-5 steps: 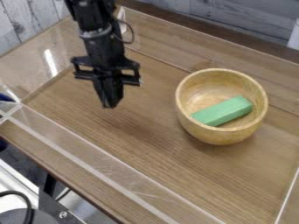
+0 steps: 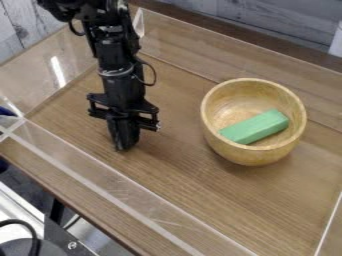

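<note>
The black robot arm reaches down from the top left to my gripper (image 2: 124,135), which is low over the wooden table at left of centre. The gripper looks shut, with nothing visible between its fingers; its dark tip is hard to make out. To its right stands a wooden bowl (image 2: 225,96) holding a green block (image 2: 254,127).
The wooden table (image 2: 201,200) is clear in front of the gripper and behind the bowl. Dark cables show at the bottom left, beyond the table's edge.
The arm and gripper have come down and toward the front of the table over the last second. The bowl and green block look unmoved.
</note>
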